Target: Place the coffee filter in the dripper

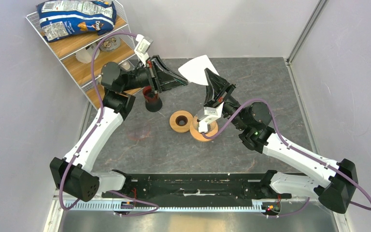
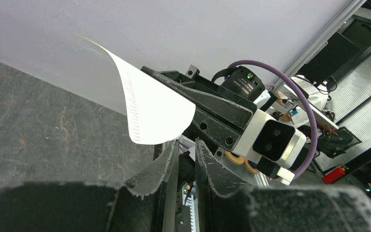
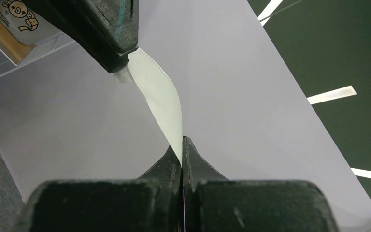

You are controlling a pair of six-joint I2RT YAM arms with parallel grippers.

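A white paper filter (image 1: 196, 68) is held up at the centre back by my right gripper (image 1: 206, 72), which is shut on it; in the right wrist view the filter (image 3: 157, 96) rises from between the shut fingers. My left gripper (image 1: 184, 81) faces it, its tips at the filter's near corner; in the left wrist view the fingertips (image 2: 201, 147) are slightly apart just below the filter (image 2: 157, 106). Whether they touch it is unclear. The wooden dripper (image 1: 204, 137) stands below, partly hidden under the right wrist.
A wooden ring (image 1: 176, 127) sits left of the dripper. A red-and-black container (image 1: 152, 104) stands near the shelf (image 1: 75, 67) at back left, which carries a blue bag and cups. The grey floor at right rear is clear.
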